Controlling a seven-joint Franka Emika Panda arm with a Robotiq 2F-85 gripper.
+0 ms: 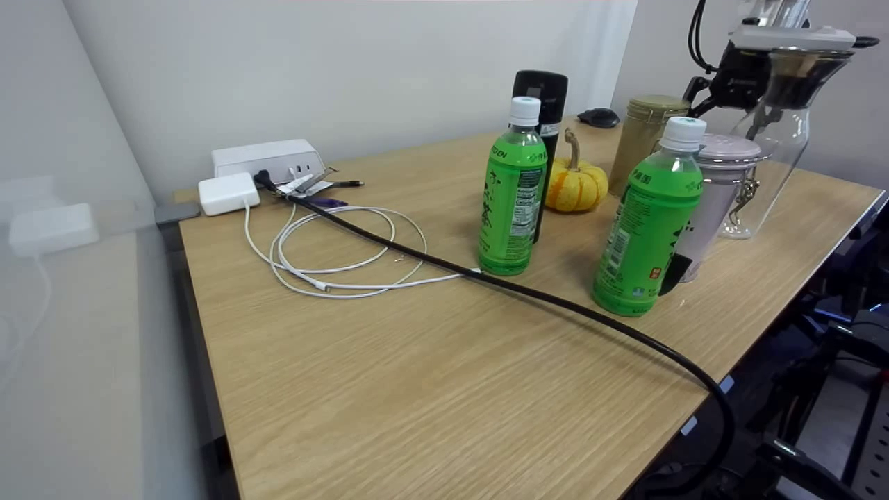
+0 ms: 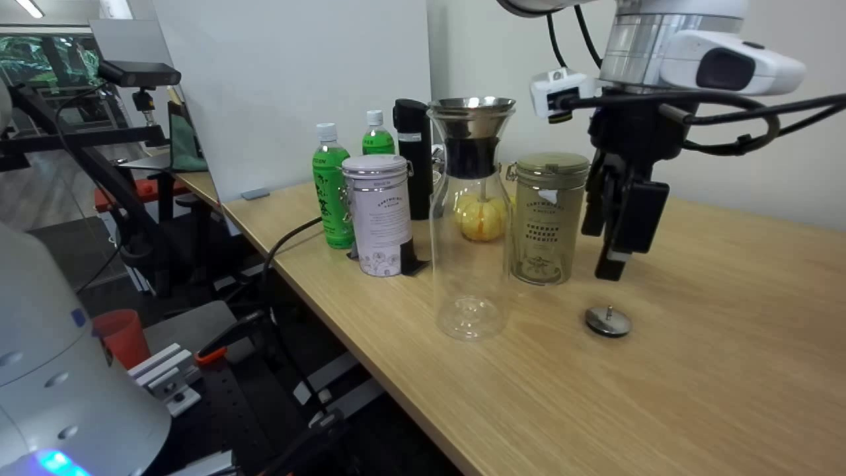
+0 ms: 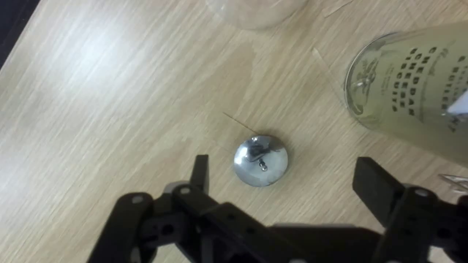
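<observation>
A round silver lid (image 2: 608, 321) with a small central knob lies flat on the wooden table. In the wrist view the lid (image 3: 260, 161) shows between and beyond the two spread fingertips, touching neither. My gripper (image 2: 615, 250) stands open above the table with nothing between its fingers, a little higher than the lid. Left of it in the second exterior view is a tall glass carafe (image 2: 471, 277) with a metal and black collar. In the first exterior view the gripper is partly hidden behind jars and the carafe (image 1: 787, 137).
An olive jar (image 2: 545, 218) stands close beside the gripper. Farther along are a pink canister (image 2: 381, 214), a small pumpkin (image 1: 576, 185), a black bottle (image 2: 413, 158) and two green bottles (image 1: 510, 200). Right of the lid, the table (image 2: 737, 333) is clear.
</observation>
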